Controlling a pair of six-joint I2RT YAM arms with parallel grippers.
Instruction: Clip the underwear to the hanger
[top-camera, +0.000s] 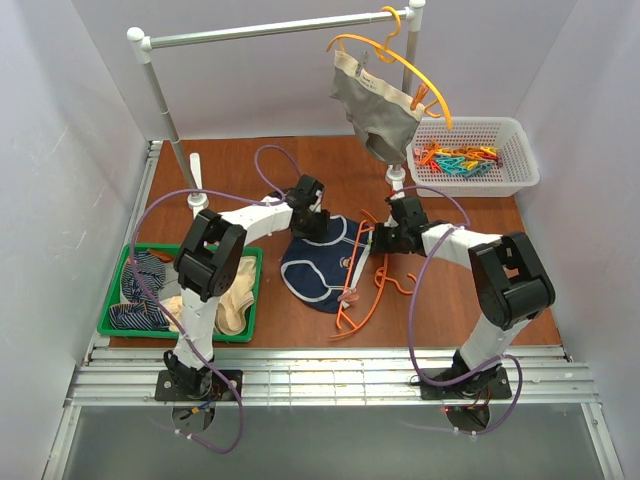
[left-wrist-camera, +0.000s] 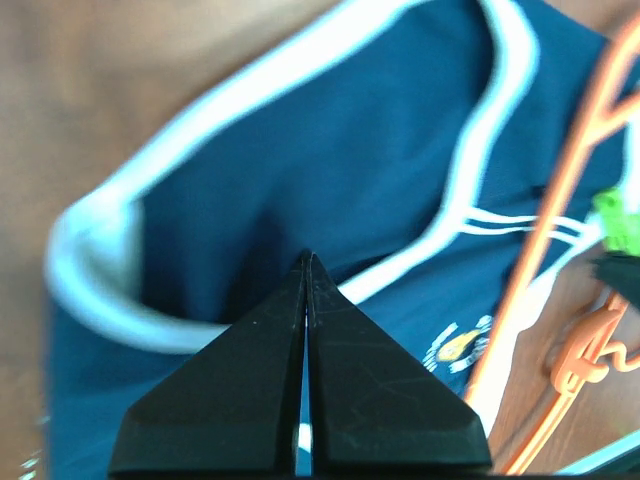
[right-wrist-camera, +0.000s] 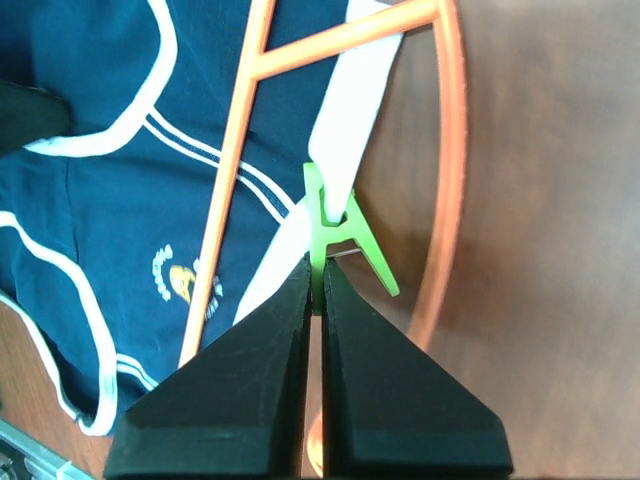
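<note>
Navy underwear with white trim (top-camera: 315, 270) lies flat on the wooden table, an orange hanger (top-camera: 377, 296) lying across its right side. In the right wrist view, my right gripper is shut on a green clothespin (right-wrist-camera: 363, 245), whose far end sits at the white waistband (right-wrist-camera: 355, 90). My left gripper is shut over the navy cloth, with nothing visible between its fingers. A pink clothespin (top-camera: 348, 298) lies on the lower part of the hanger and waistband.
A rack (top-camera: 250, 32) holds a yellow hanger with grey underwear (top-camera: 375, 105). A white basket of clothespins (top-camera: 505, 175) stands at back right, a green tray of clothes (top-camera: 250, 330) at left. Table space is bare at front right.
</note>
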